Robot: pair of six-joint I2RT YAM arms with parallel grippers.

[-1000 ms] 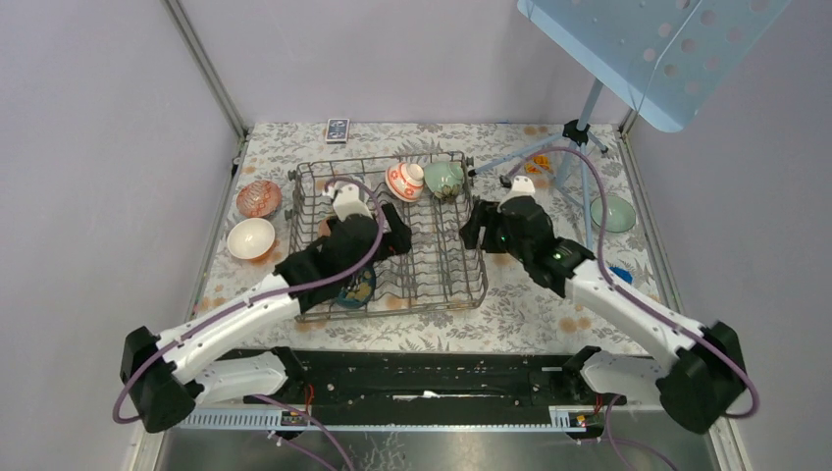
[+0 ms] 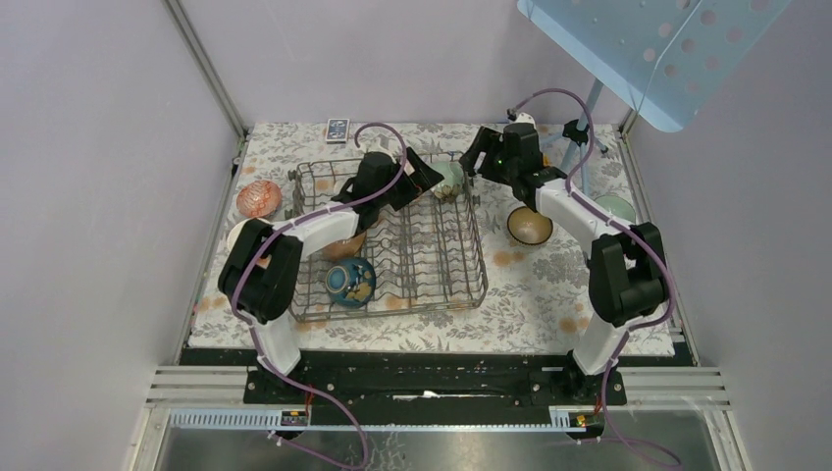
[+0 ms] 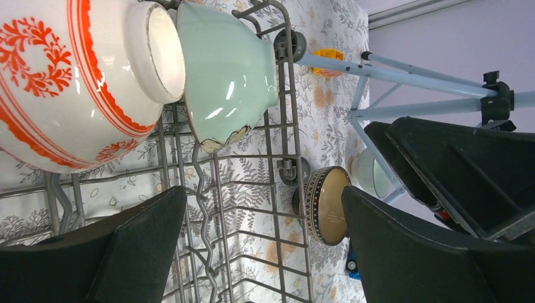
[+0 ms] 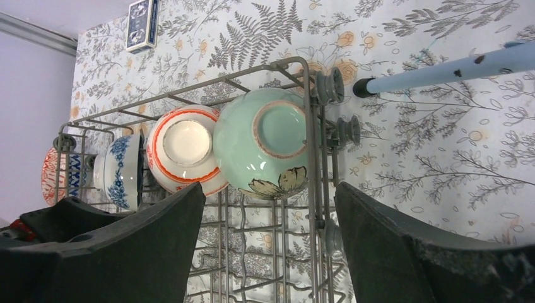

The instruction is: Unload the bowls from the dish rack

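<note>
The wire dish rack holds a celadon bowl and a red-and-white bowl at the back, a blue-and-white bowl on its side, and a blue bowl and a brown bowl nearer the front. My left gripper hangs open over the back bowls, which show close beyond its fingers. My right gripper is at the rack's back-right corner over the celadon bowl, its fingers apart with nothing held.
A brown-interior bowl and a pale green bowl stand right of the rack, near a blue stand. An orange bowl sits at the left. A card box lies behind the rack.
Both grippers have moved toward the back of the rack from about a second ago.
</note>
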